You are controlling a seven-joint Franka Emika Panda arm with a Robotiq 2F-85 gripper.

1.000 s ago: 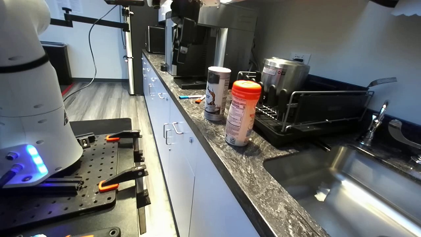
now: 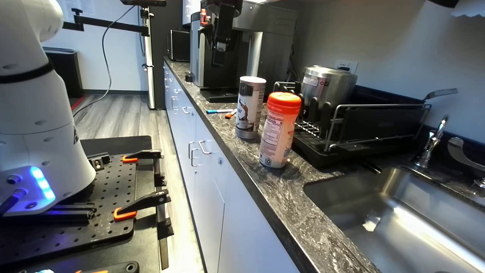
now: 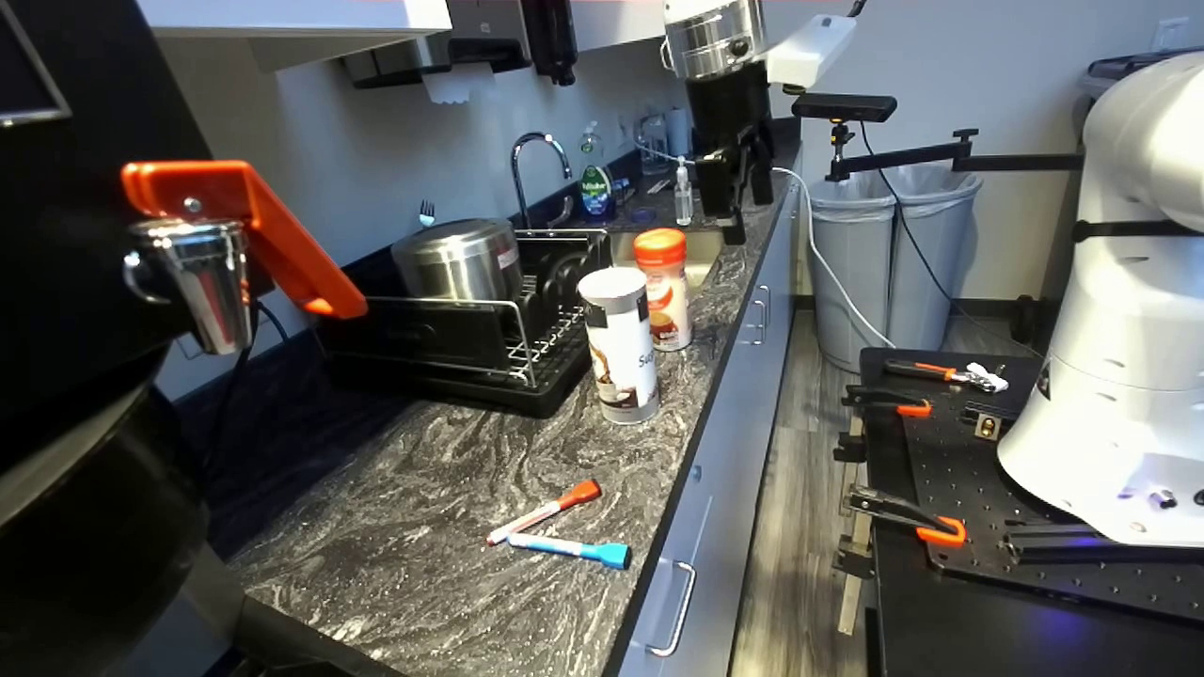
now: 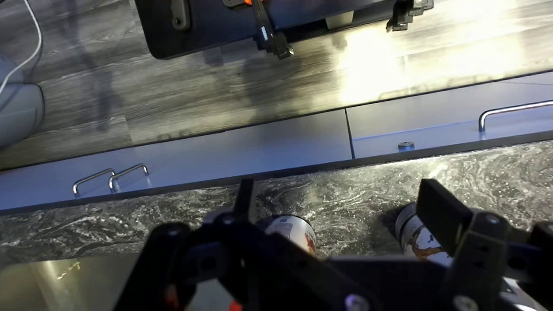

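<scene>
My gripper point(image 3: 746, 208) hangs above the counter, open, its fingers point(image 4: 245, 199) spread wide with nothing held between them. Below it in the wrist view, the red-lidded creamer bottle point(image 4: 293, 230) and the white sugar canister point(image 4: 413, 228) are partly hidden by the gripper. Both containers stand upright side by side on the counter; exterior view 1 shows the creamer bottle point(image 2: 278, 132) nearer the sink and the canister point(image 2: 250, 107) behind it. Two markers, one red point(image 3: 544, 513) and one blue point(image 3: 570, 548), lie close together beyond the canister.
A dish rack point(image 2: 377, 123) with a steel pot point(image 2: 328, 86) stands behind the containers, beside the sink point(image 2: 409, 218). A coffee machine point(image 2: 273, 27) occupies the counter's far end. Bare counter point(image 3: 451, 587) surrounds the markers.
In exterior view 1 my gripper has shifted slightly up and to the right. The bottle, canister and markers have stayed in place.
</scene>
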